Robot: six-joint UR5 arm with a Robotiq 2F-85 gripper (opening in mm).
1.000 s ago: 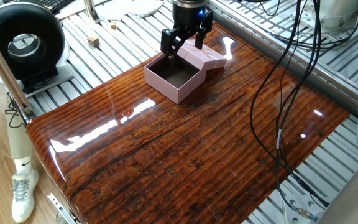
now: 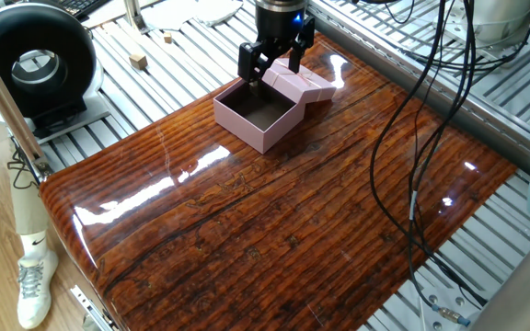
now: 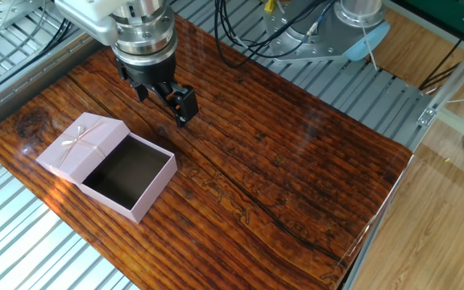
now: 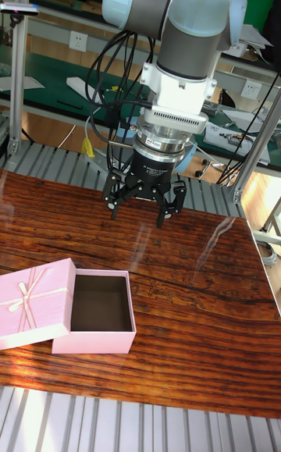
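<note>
A pink open box (image 3: 155,187) with a dark interior (image 3: 127,171) sits on the glossy wooden table. Its lid (image 3: 80,147), pink with a pale ribbon bow, leans tilted against one side of the box and overlaps its rim. Nothing shows inside the visible part of the box; the lid hides some of it. My black gripper (image 4: 139,212) points down above the tabletop, its two fingers spread apart with nothing between them. In exterior view 3 it hangs behind the box (image 4: 95,342) and to its right, clear of both box and lid (image 4: 35,304).
The wooden tabletop (image 2: 247,239) is otherwise bare. Black cables (image 2: 412,175) hang over its right side in exterior view 1. Small wooden blocks (image 2: 138,62) lie on the slatted metal surface beyond the table, near a large black ring-shaped object (image 2: 79,69).
</note>
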